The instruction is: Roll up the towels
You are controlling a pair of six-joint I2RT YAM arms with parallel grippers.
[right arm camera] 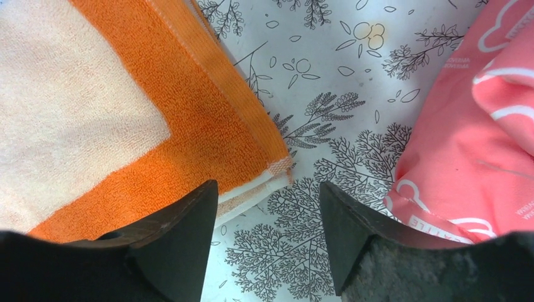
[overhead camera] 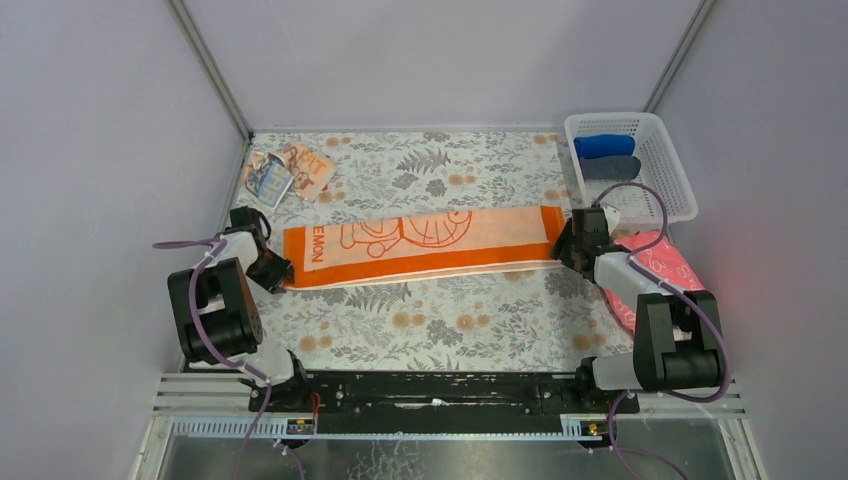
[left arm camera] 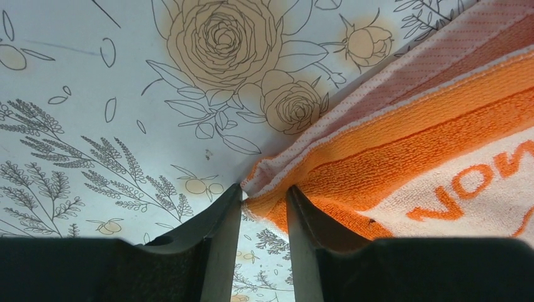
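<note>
An orange and cream towel [overhead camera: 420, 243] printed LEMON lies in a long folded strip across the middle. In the left wrist view, my left gripper is at its corner, fingers part open with the towel's layered edge [left arm camera: 277, 189] between their tips. My right gripper is open over the other end, its fingertips either side of the folded corner [right arm camera: 277, 167], which lies slightly above them in that view.
A white basket [overhead camera: 660, 175] at the back right holds blue and grey rolls. A pink cloth [overhead camera: 662, 272] lies beside my right gripper. Two printed pieces [overhead camera: 305, 168] lie at the back left. The front surface is clear.
</note>
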